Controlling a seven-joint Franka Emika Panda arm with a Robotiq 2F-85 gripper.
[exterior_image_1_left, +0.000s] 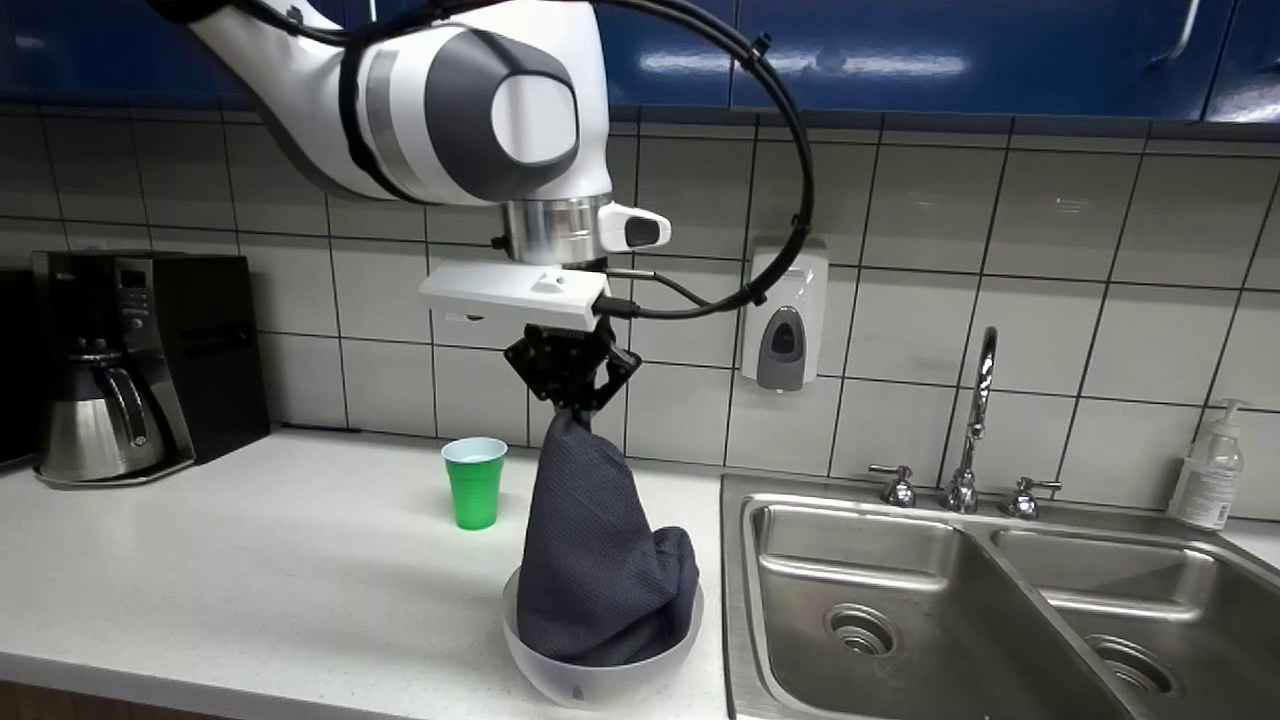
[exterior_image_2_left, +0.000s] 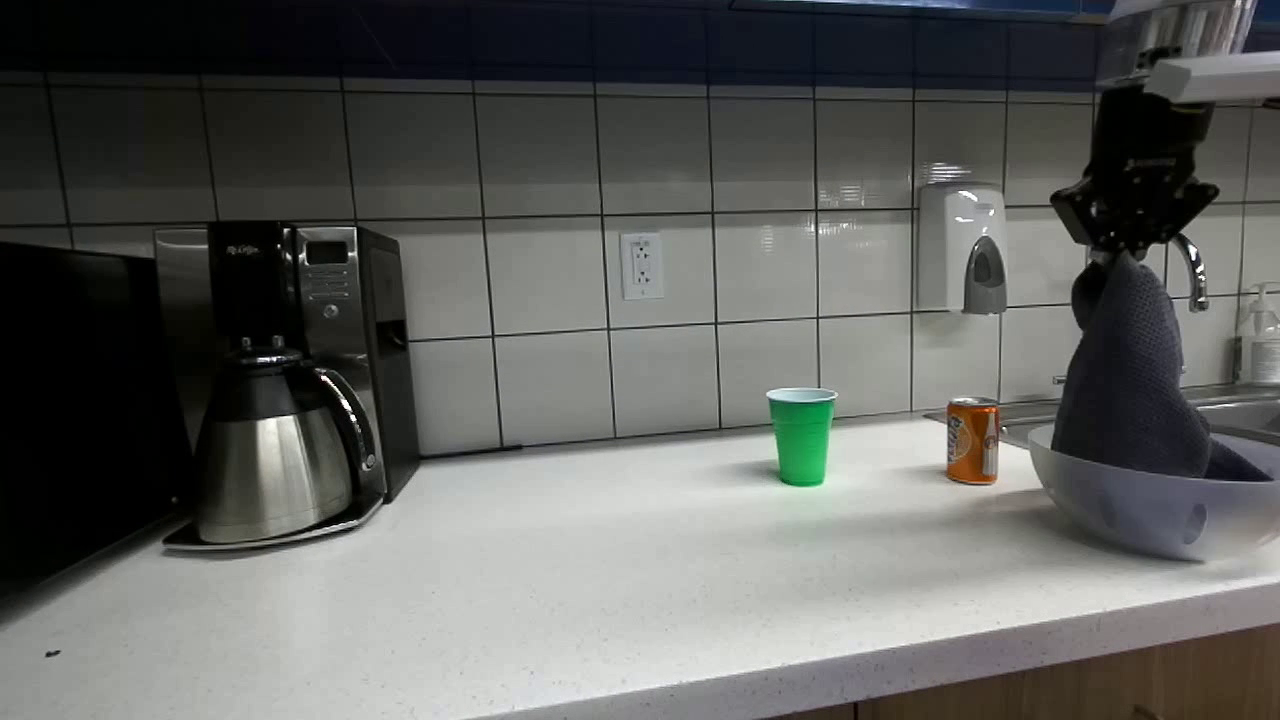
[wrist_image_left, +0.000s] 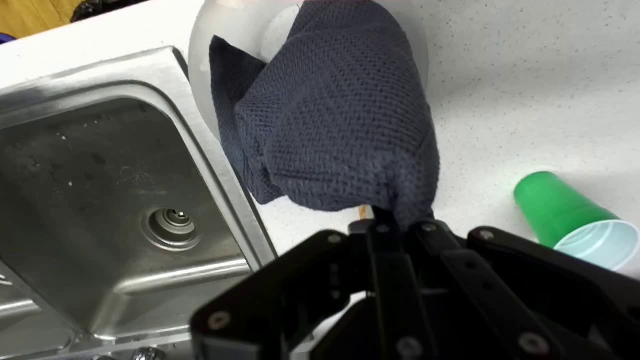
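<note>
A dark grey-blue towel (exterior_image_1_left: 588, 540) hangs stretched upward from a translucent white bowl (exterior_image_1_left: 606, 684), its lower part still inside the bowl. My gripper (exterior_image_1_left: 576, 412) is shut on the towel's top end, well above the bowl's rim. In exterior view 2 the towel (exterior_image_2_left: 1130, 378) rises from the bowl (exterior_image_2_left: 1110, 492) at the right edge. From the wrist, the towel (wrist_image_left: 354, 114) runs away from the fingertips and covers much of the bowl (wrist_image_left: 201, 54). The pinched cloth hides most of the gap between my fingers.
A green cup (exterior_image_2_left: 801, 438) and an orange can (exterior_image_2_left: 972, 442) stand on the counter left of the bowl. A steel double sink (exterior_image_1_left: 864, 576) lies to the right. The coffee maker (exterior_image_1_left: 150, 360) is far left; the counter between is otherwise clear.
</note>
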